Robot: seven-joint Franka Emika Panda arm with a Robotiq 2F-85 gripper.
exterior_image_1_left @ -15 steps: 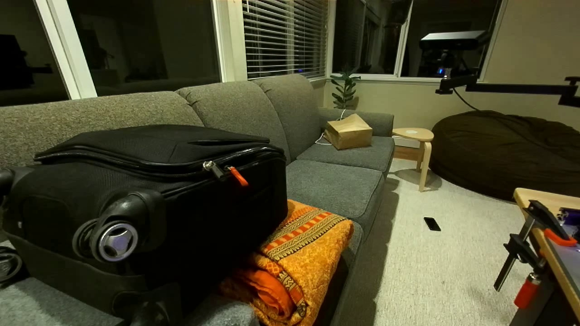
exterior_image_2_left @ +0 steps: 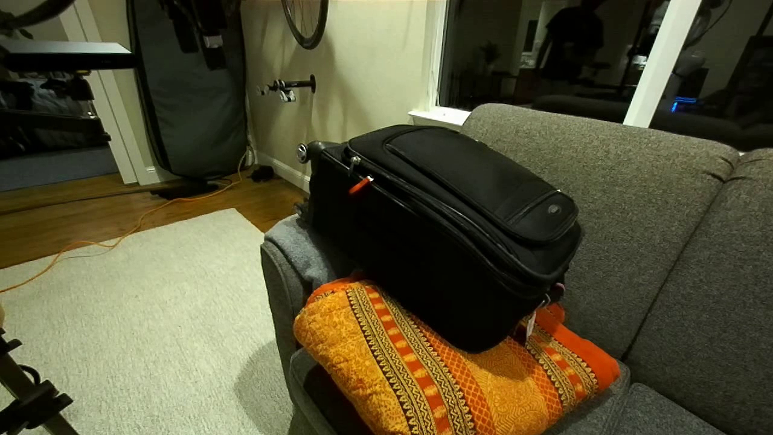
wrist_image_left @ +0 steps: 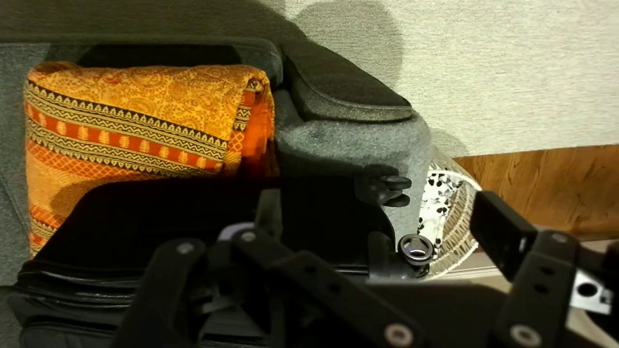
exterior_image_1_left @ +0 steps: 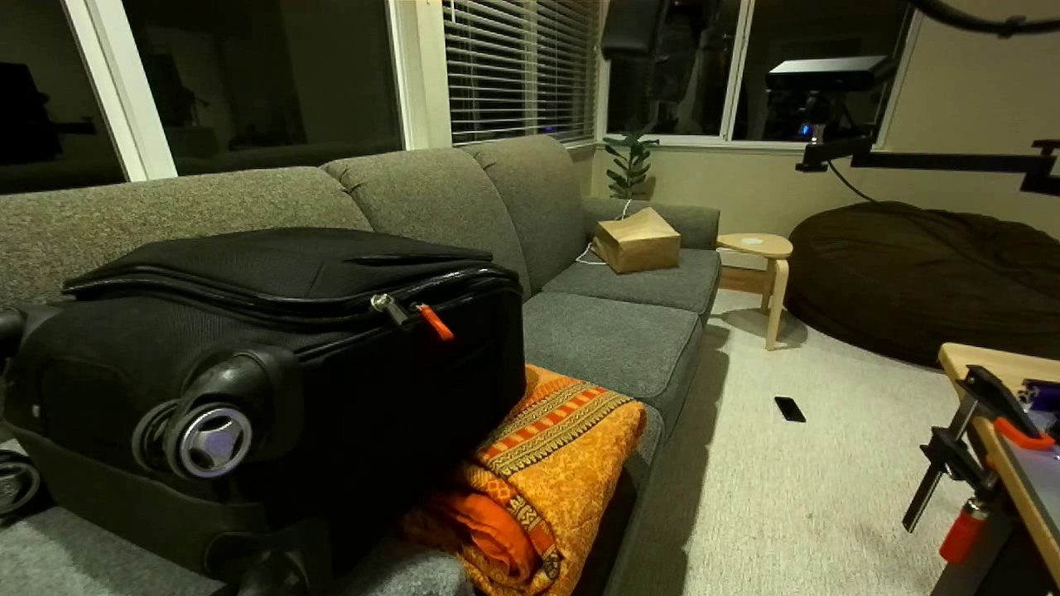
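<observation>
A black suitcase [exterior_image_1_left: 397,417] lies on the couch, partly on top of a folded orange patterned blanket [exterior_image_2_left: 427,362]. An orange zipper pull [exterior_image_2_left: 360,185] hangs from the suitcase's front seam. In the wrist view my gripper stands open above the suitcase, its fingers [wrist_image_left: 503,229] wide apart and nothing held between them. The suitcase's lower edge there is covered by the gripper's dark linkage. Dark gripper parts also hang at the top edge of both exterior views, well clear of the suitcase.
A wicker basket [wrist_image_left: 458,232] stands beside the couch arm [wrist_image_left: 360,139]. Farther along the couch sits a brown paper bag [exterior_image_1_left: 638,242]. Carpet [exterior_image_1_left: 775,497] is open in front, with a phone [exterior_image_1_left: 790,409] on it. A table with clamps [exterior_image_1_left: 969,437] borders the right.
Dark gripper parts have come into the top middle of exterior view 1, in front of the window. The suitcase, zipper pull and blanket look unmoved.
</observation>
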